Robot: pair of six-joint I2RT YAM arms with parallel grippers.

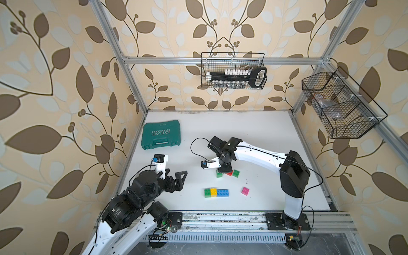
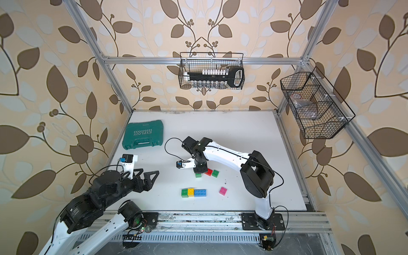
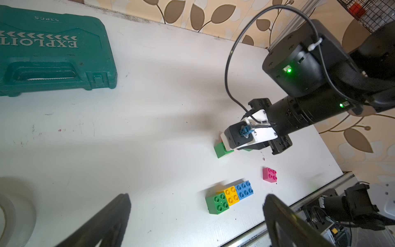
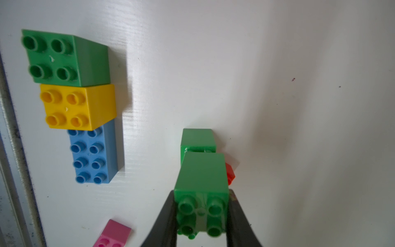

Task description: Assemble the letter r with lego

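Note:
In the right wrist view my right gripper is shut on a green brick [image 4: 201, 173], studs facing the camera. Behind it on the table show another green brick [image 4: 197, 139] and part of a red brick [image 4: 230, 174]. The held brick covers some of both; whether it touches them I cannot tell. A third green brick [image 1: 236, 173] lies right of the red one. Nearer the front, a row joins green [image 1: 207, 193], yellow [image 1: 213, 192] and blue [image 1: 222, 193] bricks end to end. My left gripper [image 1: 180, 181] hangs open and empty at the left.
A pink brick [image 1: 245, 191] lies alone to the right of the row. The green tool case [image 1: 161, 134] sits at the back left. Bare table [image 1: 246, 127] stretches across the back. Wire baskets hang on the frame above, clear of the tabletop.

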